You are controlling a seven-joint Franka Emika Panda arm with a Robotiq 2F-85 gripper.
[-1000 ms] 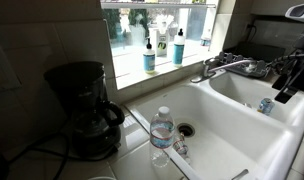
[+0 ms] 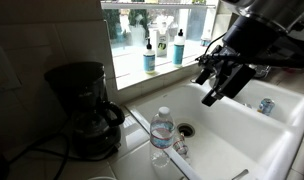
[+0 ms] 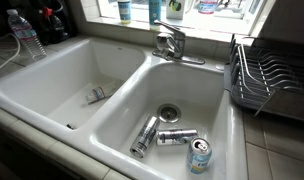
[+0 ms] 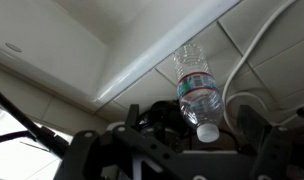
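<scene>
A clear plastic water bottle [image 2: 161, 135] with a coloured label stands upright on the tiled counter beside the sink. In the wrist view the bottle [image 4: 198, 88], white cap toward the camera, appears between the two spread fingers, with clear space around it. My gripper [image 2: 205, 87] is open and empty, up over the sink and to the right of the bottle. Exterior view 2 shows the bottle [image 3: 25, 35] at the far left, and no gripper there.
A black coffee maker [image 2: 90, 110] stands left of the bottle. Several cans lie in the double sink, one blue and white [image 3: 199, 155]. Soap bottles [image 2: 149, 57] line the windowsill by the faucet [image 3: 172, 42]. A dish rack [image 3: 267, 75] is at right; a white cable [image 4: 232, 75] runs near the bottle.
The arm has come in from the right edge and moved left across the sink, toward the bottle. The bottle has stayed in place.
</scene>
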